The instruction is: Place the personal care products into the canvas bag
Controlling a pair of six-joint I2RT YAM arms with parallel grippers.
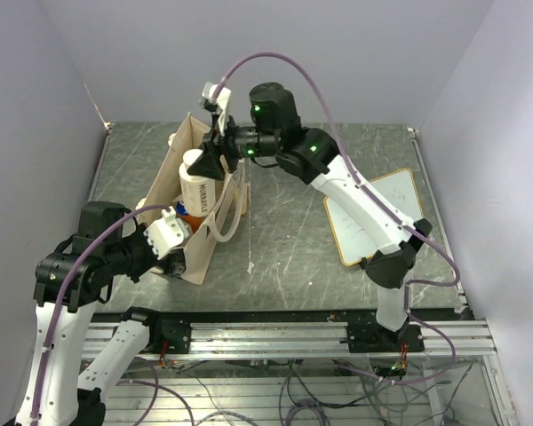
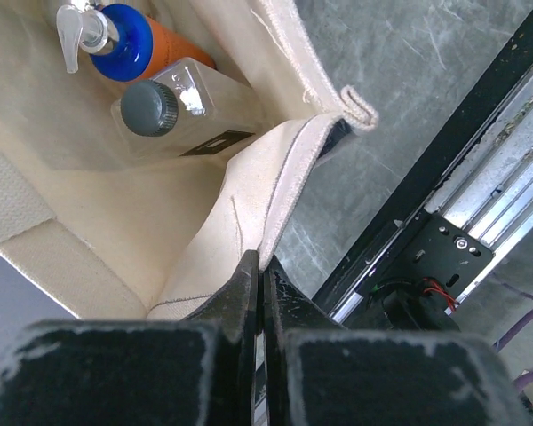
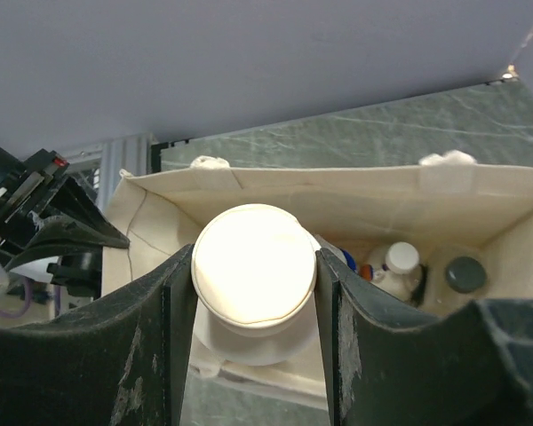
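Observation:
A white cylindrical bottle with printed lettering hangs over the canvas bag, gripped near its top by my right gripper; in the right wrist view its round white cap fills the space between the fingers. My left gripper is shut on the bag's fabric at one end. Inside the bag lie an orange bottle with blue cap, a clear bottle with a dark cap and, in the right wrist view, a smaller white-capped bottle.
A whiteboard rests at the right of the grey table. The middle of the table is clear. The table's front rail and cables lie below.

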